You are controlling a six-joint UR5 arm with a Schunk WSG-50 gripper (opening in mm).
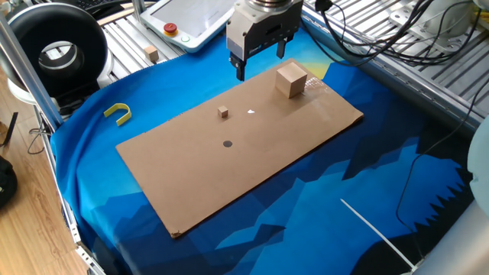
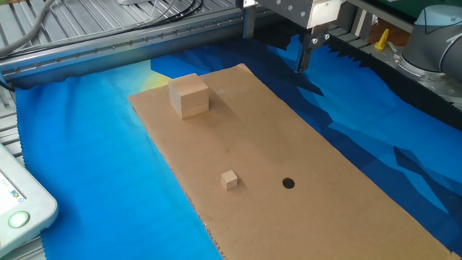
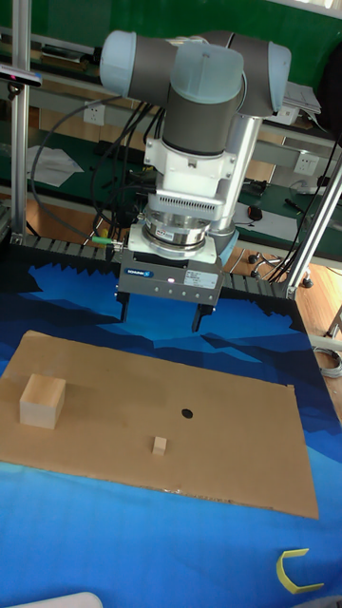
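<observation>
My gripper hangs in the air over the cardboard, its two dark fingers spread wide with nothing between them. In exterior view 3 the same open gripper appears above the sheet's far side. A large wooden block rests near one end of the cardboard sheet. Toward the sheet's middle lies a small wooden cube, apart from the large block. A black round spot marks the cardboard near that cube. Exterior view 2 shows the large block, the small cube and the black spot.
Off the cardboard, a yellow hook-shaped piece lies on the blue cloth. Another small wooden block sits on the metal slats beside a tablet with a red button. Dark cables run along the table's far right.
</observation>
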